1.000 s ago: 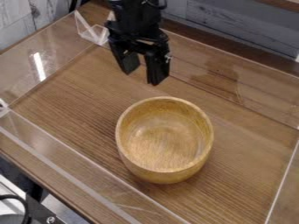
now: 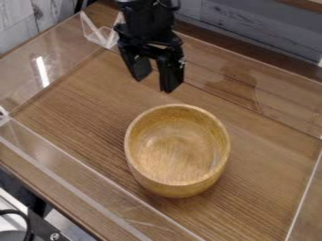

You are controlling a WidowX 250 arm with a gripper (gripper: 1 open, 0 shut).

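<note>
The black robot arm hangs in from the top centre, with its gripper (image 2: 153, 72) pointing down above the wooden floor, upper middle of the view. Whether its fingers are open or shut is hard to make out. In front of it, lower middle, stands an empty cream oval bowl (image 2: 176, 151), apart from the gripper.
The wooden floor (image 2: 75, 122) is bare around the bowl, with clear room left and right. Pale walls or edges bound it at the left, right and back. A black cable lies at the bottom left corner.
The arm and gripper have shifted very slightly; the bowl has stayed in place.
</note>
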